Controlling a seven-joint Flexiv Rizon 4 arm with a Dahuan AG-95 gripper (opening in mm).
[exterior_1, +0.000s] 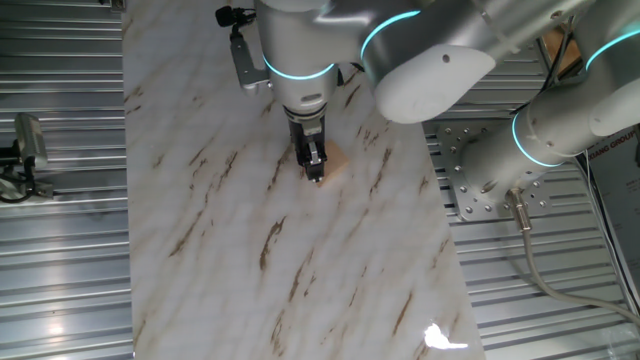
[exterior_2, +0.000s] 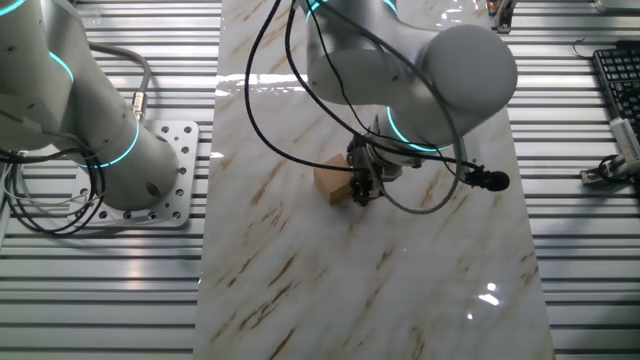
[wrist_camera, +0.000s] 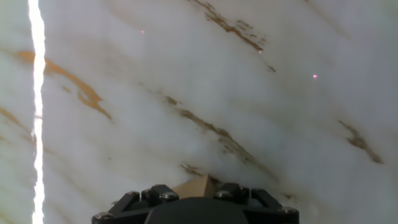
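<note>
A small tan wooden block (exterior_1: 337, 161) rests on the marble-patterned table, partly covered by my gripper (exterior_1: 316, 178). From the opposite side, the block (exterior_2: 331, 183) shows just left of the gripper's dark fingers (exterior_2: 360, 188). At the bottom edge of the wrist view, a corner of the block (wrist_camera: 198, 186) appears in the gap of my gripper. Its two black fingertips (wrist_camera: 163, 192) stand apart there. Whether they press on the block or are merely around it is hidden.
The marble tabletop (exterior_1: 290, 270) is otherwise bare, with wide free room on every side. Ribbed metal panels (exterior_1: 65, 270) flank it. Loose cables (exterior_2: 262, 105) loop from the arm above the table. A keyboard (exterior_2: 618, 80) lies off the far right side.
</note>
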